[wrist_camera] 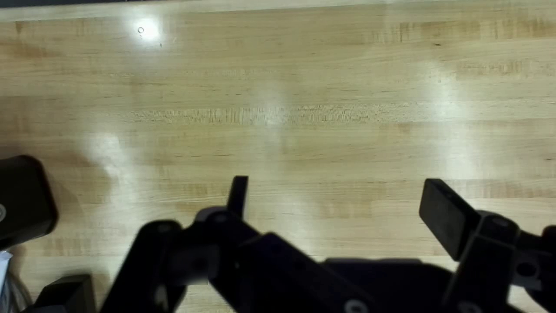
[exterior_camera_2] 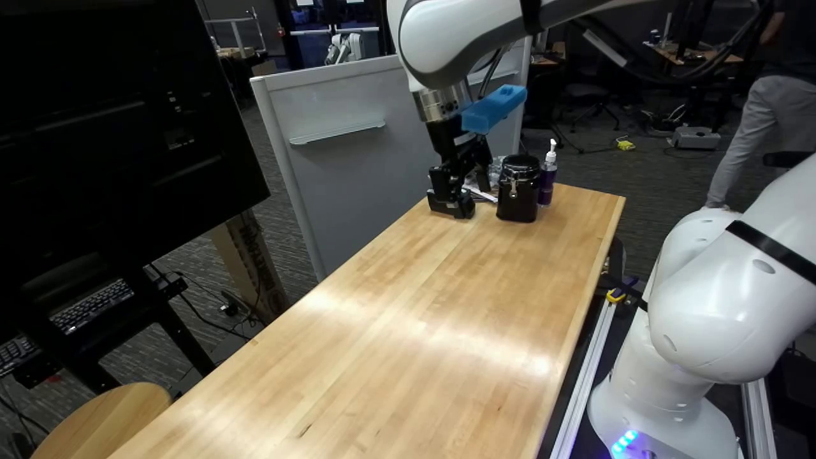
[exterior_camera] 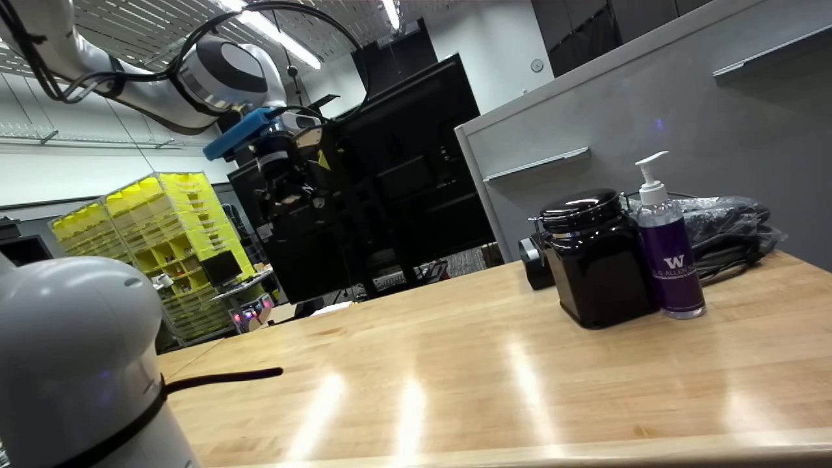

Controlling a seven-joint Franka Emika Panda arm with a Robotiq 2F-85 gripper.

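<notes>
My gripper is open, its two black fingers wide apart, with only bare wood visible between and beyond them in the wrist view. In exterior view 1 it hangs well above the table [exterior_camera: 374, 343], pointing down. A glossy black square jar [exterior_camera: 598, 269] with a clamp lid stands upright near the table's end. Touching or nearly touching it is a clear pump bottle [exterior_camera: 675, 261] with a purple label and white pump. At the wrist view's left edge, part of the jar [wrist_camera: 23, 201] shows, well clear of the fingers.
A small black device [exterior_camera: 536, 264] sits behind the jar. Dark cables in a clear plastic bag [exterior_camera: 721, 226] lie behind the bottle. A grey partition [exterior_camera_2: 348, 153] borders that end, and a large black screen [exterior_camera: 390, 179] stands beyond the table. Most of the tabletop is empty.
</notes>
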